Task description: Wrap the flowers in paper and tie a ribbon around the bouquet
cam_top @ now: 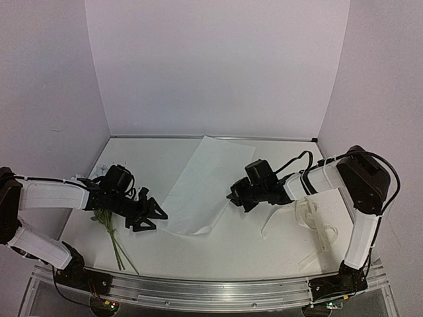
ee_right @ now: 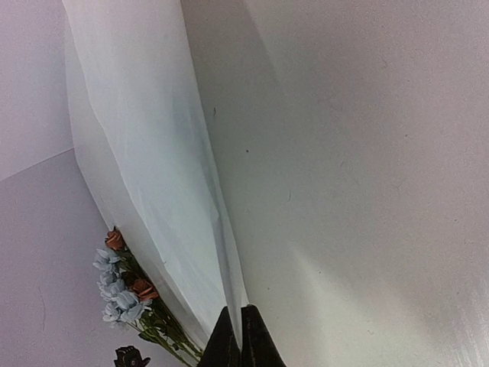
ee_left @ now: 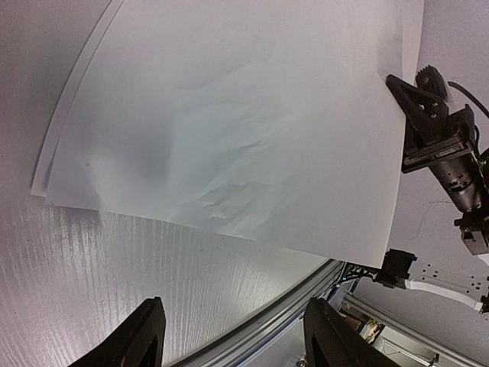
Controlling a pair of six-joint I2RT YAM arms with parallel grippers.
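Note:
A white paper sheet (cam_top: pixel 205 178) lies slanted over the middle of the table, its right edge lifted. My right gripper is shut on that edge, the paper running between its fingers. To the left of the sheet stands my left gripper (cam_top: pixel 156 215), open and empty; in the left wrist view its fingers (ee_left: pixel 141 336) are wide apart below the paper. The bouquet (ee_right: pixel 126 287) shows blue-white and orange-brown blooms in the right wrist view. From above, its green stems (cam_top: pixel 114 241) show beside the left arm, which hides most of the flowers.
A loose, pale ribbon (cam_top: pixel 317 224) lies curled on the table's right side, by the right arm. Grey walls enclose the table, and a metal rail (cam_top: pixel 211 289) runs along its front. The front middle is clear.

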